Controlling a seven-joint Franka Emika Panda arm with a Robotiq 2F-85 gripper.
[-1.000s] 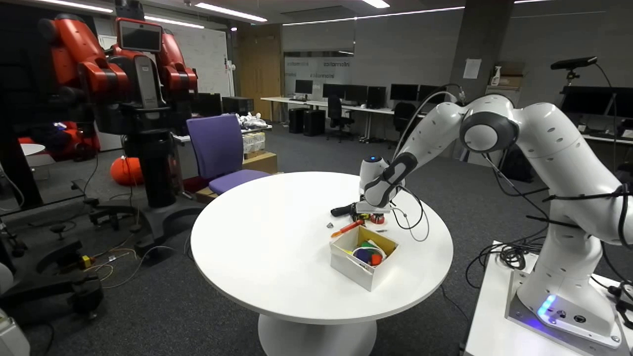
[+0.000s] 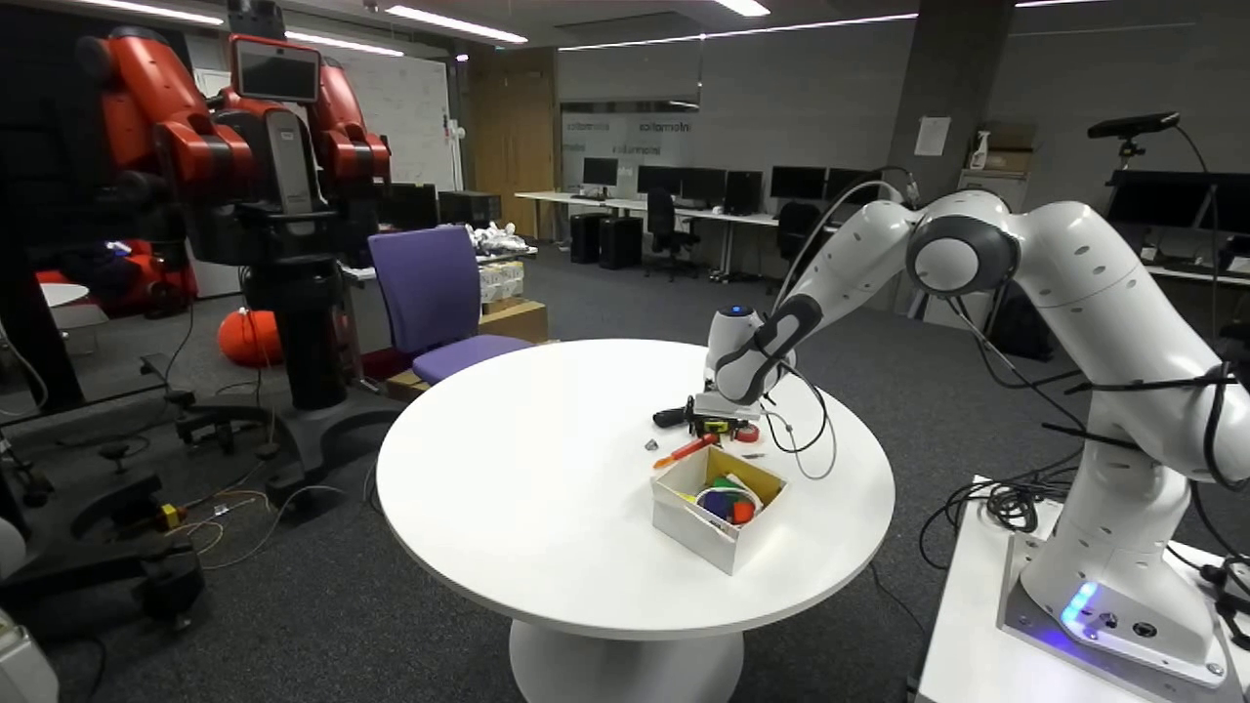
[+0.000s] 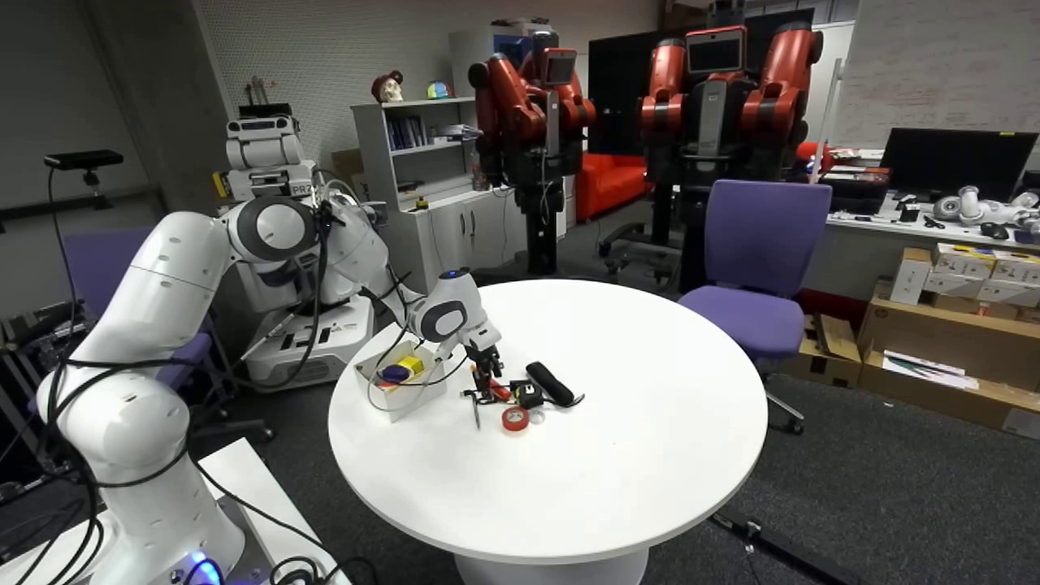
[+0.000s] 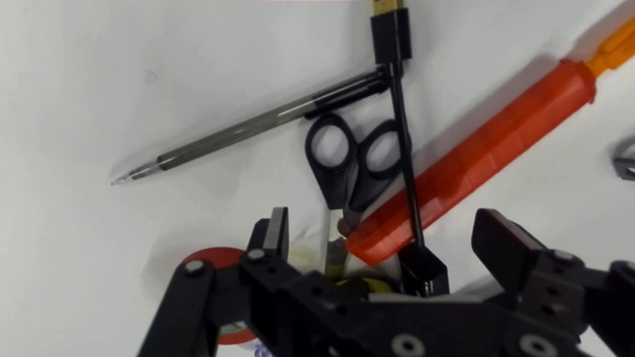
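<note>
My gripper stands open just above a small cluster of items, its two fingers well apart. Between and ahead of them lie black-handled scissors (image 4: 329,169), a red tool with an orange end (image 4: 488,154) and a black cable with a gold plug (image 4: 403,131). The cable crosses over the red tool and the scissors' handle. A grey pen (image 4: 238,131) rests to the left, its black clip end near the cable. Partly hidden behind the left finger is a roll of red tape (image 4: 217,256). Something yellow and black (image 4: 372,285) shows low between the fingers.
A white box (image 2: 691,527) holding coloured items stands close to the cluster on the round table (image 2: 504,469). In exterior view 2, a black elongated object (image 3: 551,383) lies beside the tape measure (image 3: 527,394). Much of the remaining table is bare.
In exterior view 1 the wrist and gripper have shifted slightly left and a little higher, the arm's cable loop with them. The box and the visible table items have not moved.
</note>
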